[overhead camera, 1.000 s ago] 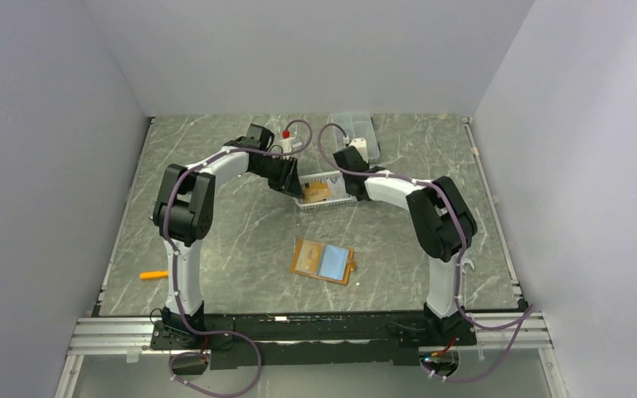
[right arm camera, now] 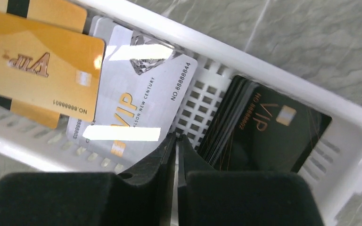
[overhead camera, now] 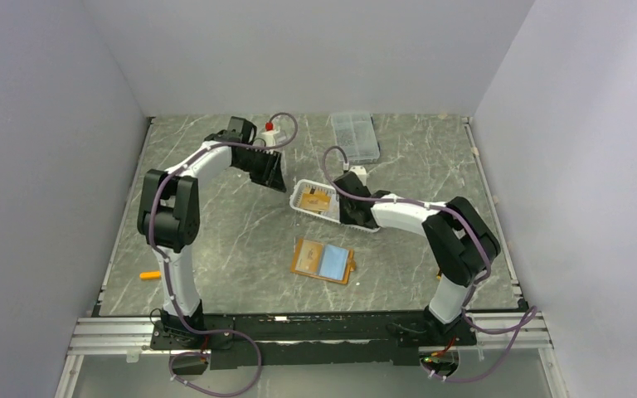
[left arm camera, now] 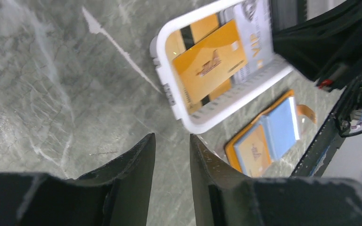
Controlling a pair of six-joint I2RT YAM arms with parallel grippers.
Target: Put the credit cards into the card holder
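Observation:
A white plastic basket (overhead camera: 294, 197) sits mid-table, holding gold cards (right arm camera: 52, 61), silver VIP cards (right arm camera: 136, 103) and a stack of black cards (right arm camera: 278, 132). My right gripper is over it, fingertips close together at the lower edge of the silver cards; what lies between them cannot be told. My left gripper stands open just left of the basket. The card holder (overhead camera: 322, 261), orange with tan and blue panels, lies nearer the table's front.
A clear plastic tray (overhead camera: 353, 133) stands behind the basket. An orange object (overhead camera: 150, 275) lies at the front left. Bare table surrounds the holder.
The basket has swung, its right end coming toward the front, with my right gripper moving forward over it. My left gripper has drawn back to the upper left, off the basket.

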